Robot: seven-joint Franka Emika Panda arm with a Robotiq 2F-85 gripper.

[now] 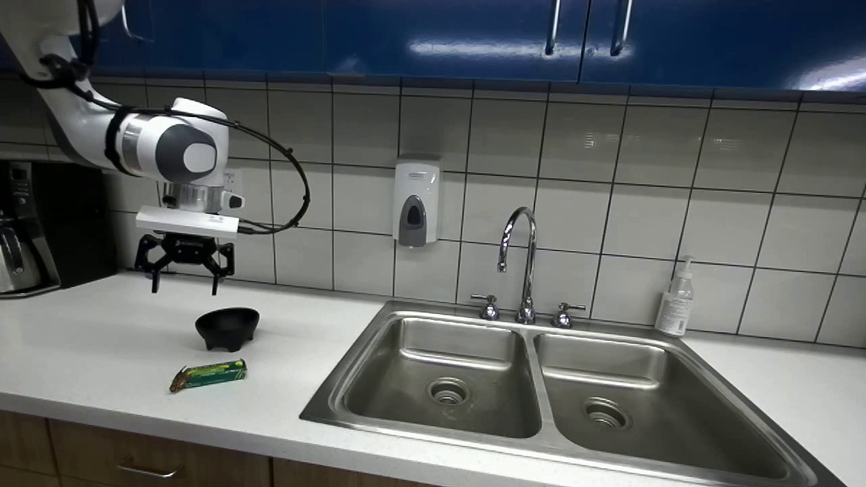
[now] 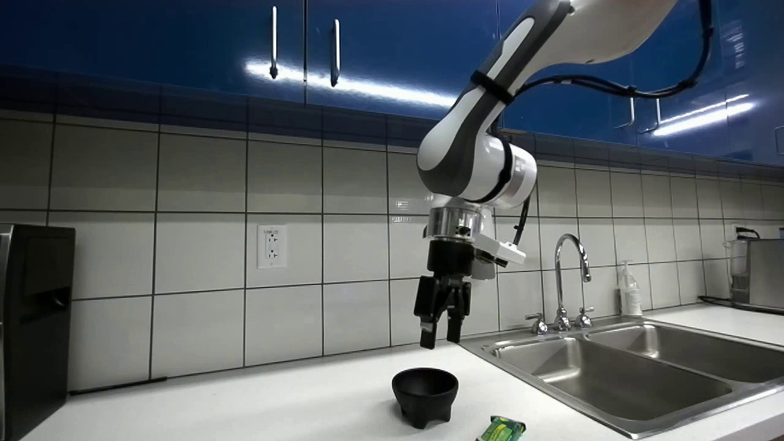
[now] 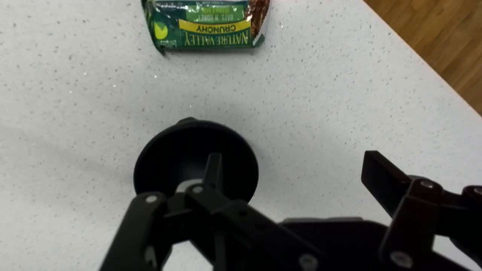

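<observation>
On the white counter stands a small black bowl point(image 1: 227, 327) on short feet, upright and empty as far as the wrist view shows. A green granola bar packet point(image 1: 212, 373) lies flat in front of it; in the wrist view the packet point(image 3: 208, 25) is at the top, apart from the bowl point(image 3: 158, 158). My gripper point(image 1: 185, 285) is open in the air above the counter, higher than the bowl, with nothing between its fingers. Seen from the wrist, one finger point(image 3: 213, 169) overlaps the bowl's opening and the other finger point(image 3: 382, 180) is over bare counter.
A steel double sink point(image 1: 341, 398) with a tall faucet point(image 1: 529, 268) lies to the right in exterior view 1. A black coffee maker point(image 1: 69, 219) stands at the left against the tiled wall. The counter's front edge lies beyond the packet; counter around the bowl is clear.
</observation>
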